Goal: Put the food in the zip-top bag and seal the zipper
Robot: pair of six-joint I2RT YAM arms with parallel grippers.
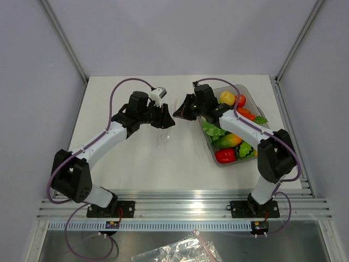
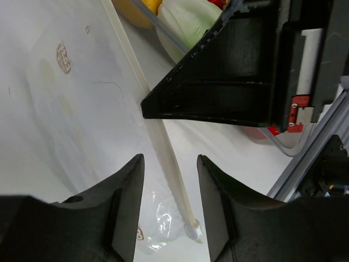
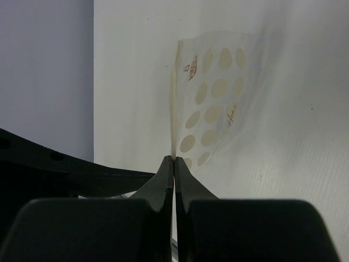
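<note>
A translucent zip top bag with printed marks hangs with its zipper strip crossing the left wrist view. My right gripper is shut on the bag's top edge; dots show on the bag's face in the right wrist view. My left gripper is part open, with the lower stretch of the strip showing between its fingers; whether they touch it I cannot tell. From above, both grippers meet closely over mid-table. No food shows inside the bag. The food, including a red pepper and lettuce, lies in the grey bin.
The bin takes up the right side of the white table, under the right arm. Bare table lies to the left and front. Another clear plastic bag lies beyond the front rail.
</note>
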